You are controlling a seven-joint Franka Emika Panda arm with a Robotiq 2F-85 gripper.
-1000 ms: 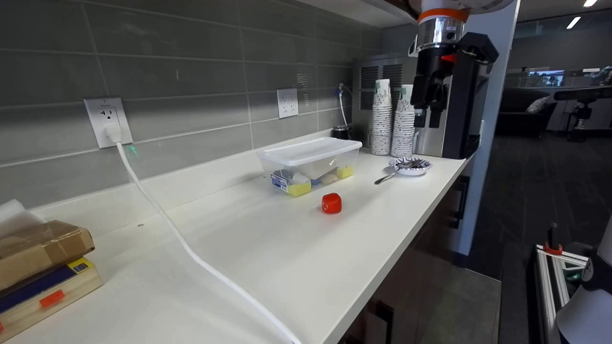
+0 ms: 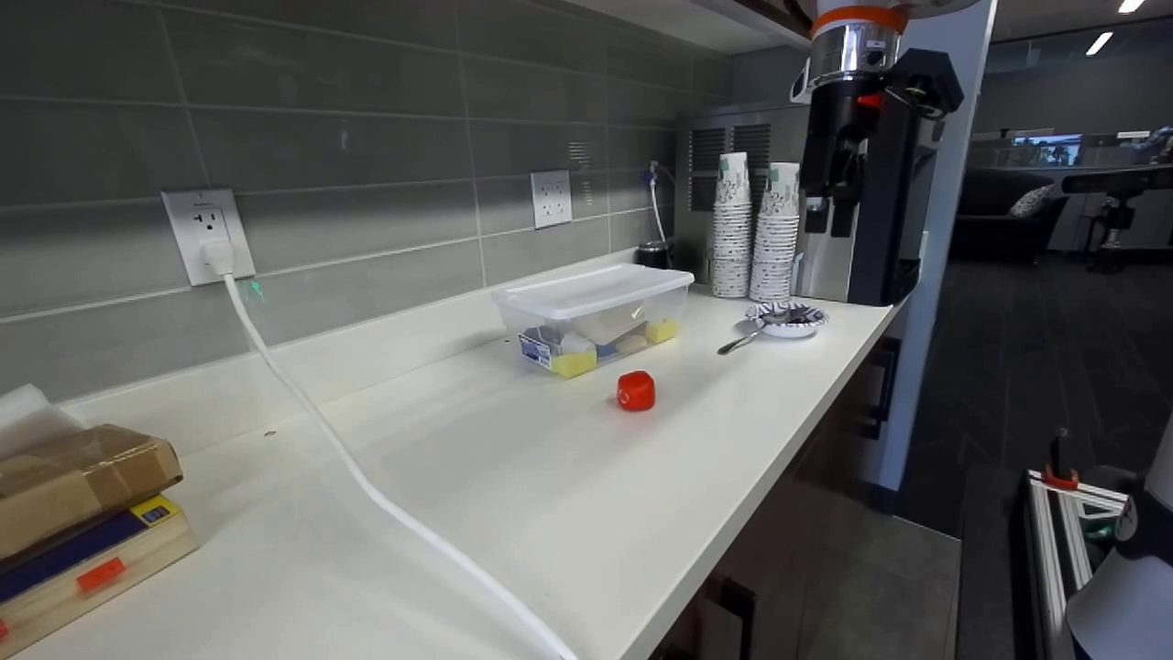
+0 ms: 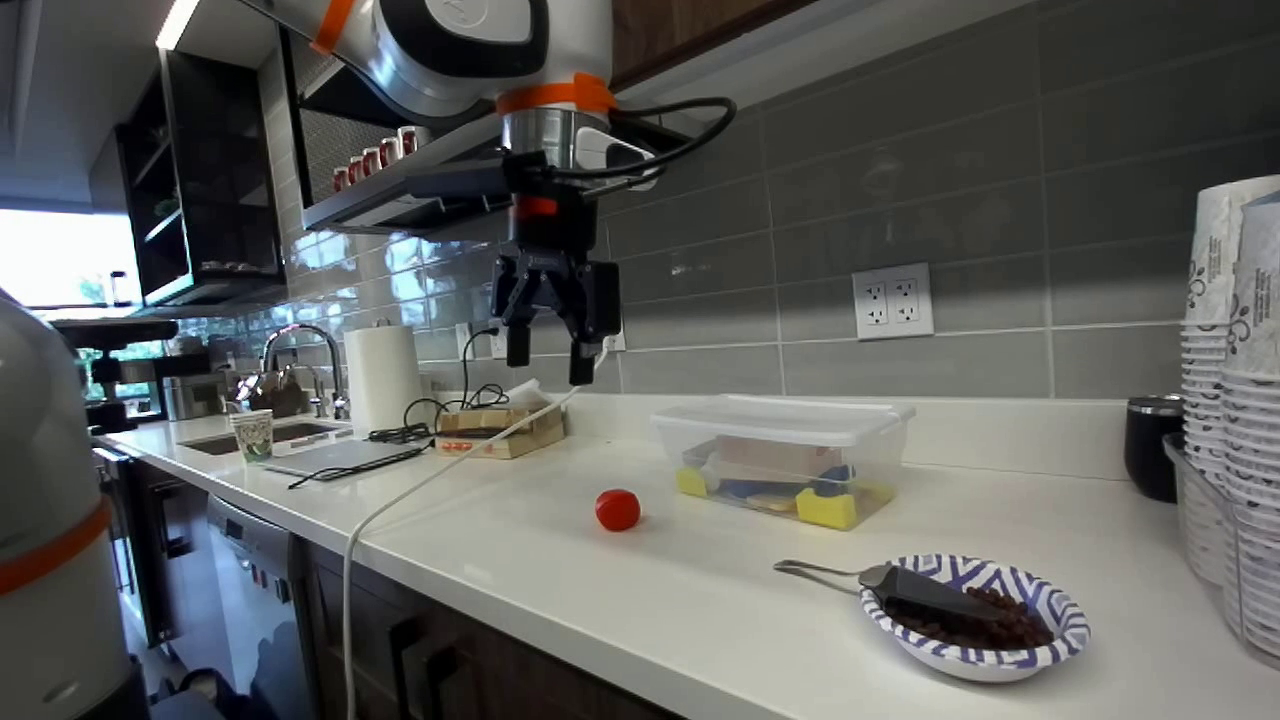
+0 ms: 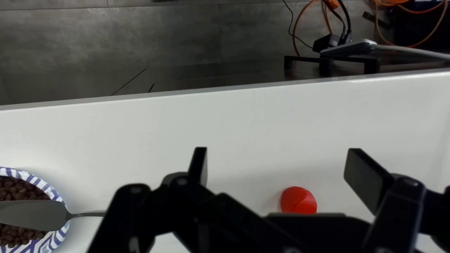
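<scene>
My gripper [image 3: 549,362] hangs empty well above the counter, its two fingers spread apart. From above, the wrist view shows the open gripper over bare white counter, with a red object [image 4: 298,200] lower down between the fingers but far beneath them. That small rounded red object [image 3: 618,510] rests on the counter in front of the clear lidded bin [image 3: 786,462]. A patterned bowl [image 3: 894,630] holds dark brown beans or pellets. Lying across its rim is a spatula [image 3: 936,594], its handle pointing out over the counter.
Stacks of paper cups [image 2: 731,236] stand at the far end beside a machine. A white cable [image 2: 379,495] crosses the counter from the wall outlet. Boxes [image 2: 82,484] sit at the near left. Around the red object the counter is clear, and its front edge [image 4: 177,93] is close.
In exterior view 1, my gripper has shifted slightly right and a little higher, and its angle has changed. The red object, bin and bowl stay where they were.
</scene>
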